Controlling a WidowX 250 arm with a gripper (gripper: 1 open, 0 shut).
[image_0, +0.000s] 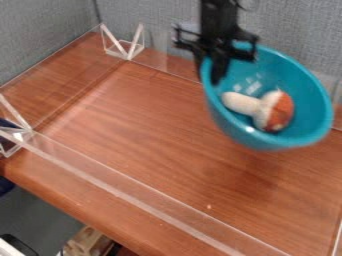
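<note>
My gripper is at the top centre-right, on the upper left rim of a blue bowl, which hangs tilted above the table. Motion blur hides the fingertips. Inside the bowl lies a white and orange-brown object, perhaps a toy.
The wooden table is bare across the middle and left, within clear low walls. White triangular brackets stand at the back left and left edge. A grey padded wall runs behind.
</note>
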